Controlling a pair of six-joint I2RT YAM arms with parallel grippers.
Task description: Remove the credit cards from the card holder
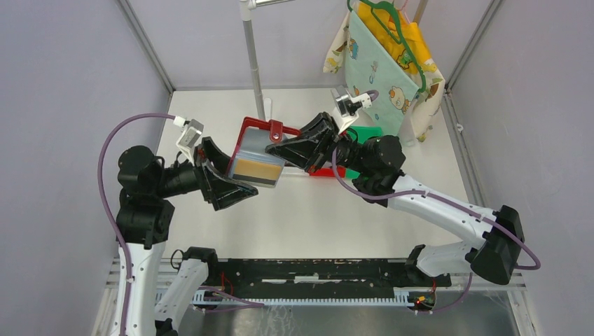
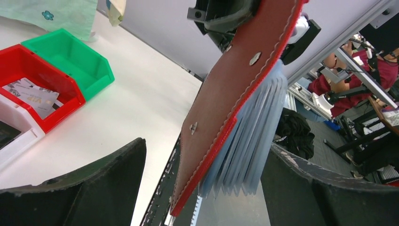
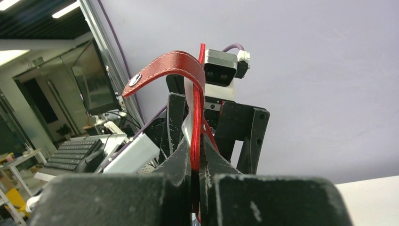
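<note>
The card holder has a brown-red leather cover and clear plastic sleeves, and is held up in the air between the arms. A gold card with a dark stripe shows through its front sleeve. My right gripper is shut on the holder's edge; the snap strap sticks out above its fingers. My left gripper is open around the opposite end. In the left wrist view, the cover and fanned sleeves lie between its spread fingers, with neither finger visibly pressing on them.
On the table stand a red bin with cards in it, a green bin and a white bin. A pole rises behind the holder. The front table area is clear.
</note>
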